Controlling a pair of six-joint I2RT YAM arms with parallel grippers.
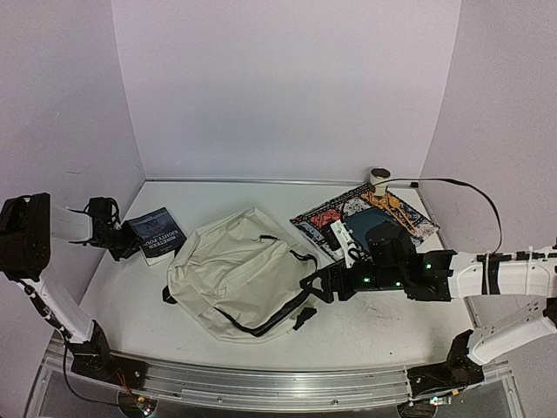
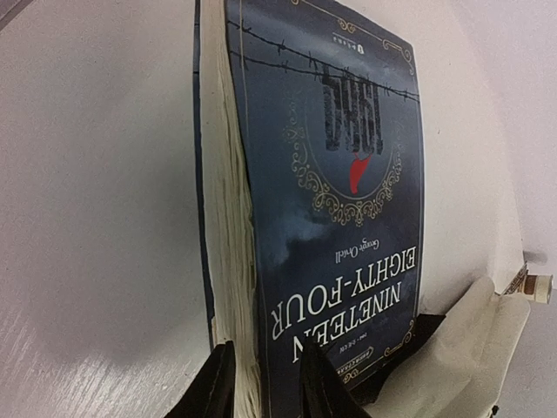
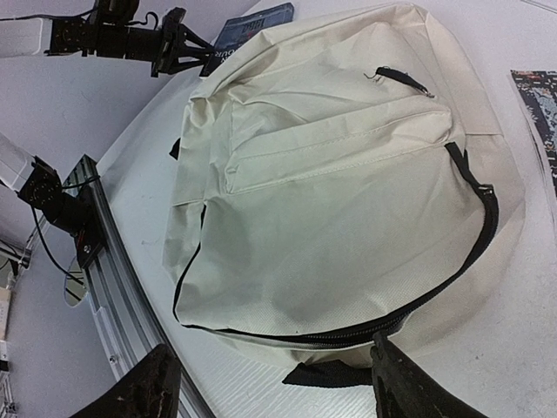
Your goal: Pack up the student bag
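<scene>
A dark blue "Nineteen Eighty-Four" book (image 1: 158, 233) lies flat at the left of the table, its lower right side close to the bag. My left gripper (image 1: 132, 246) is at the book's left edge. In the left wrist view its fingertips stand apart, with the page edge and cover of the book (image 2: 335, 183) showing between them; contact cannot be made out. The cream bag (image 1: 239, 274) lies flat in the middle, its black zipper (image 3: 348, 333) along the near side. Over the bag's right front edge, my right gripper (image 1: 315, 286) is open, with its fingers wide apart and nothing gripped.
A patterned mat or folder (image 1: 331, 213) lies at the back right, partly hidden by the right arm, with a dark green item (image 1: 370, 222) on it. A cup (image 1: 379, 177) stands at its far corner. Bare table shows at the front right and front left.
</scene>
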